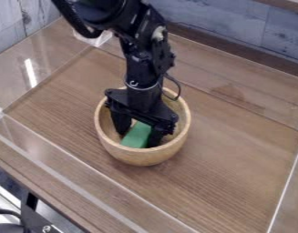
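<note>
A round wooden bowl (141, 152) sits on the wooden table, with a green object (138, 135) lying inside it. My black gripper (140, 123) reaches down into the bowl from above, its fingers around the upper part of the green object. Whether they touch it, and how wide they stand, is hard to tell.
The table (231, 166) is clear to the right and left of the bowl. A pale wall runs along the back right. A small white item (93, 36) is at the back left, beside the arm.
</note>
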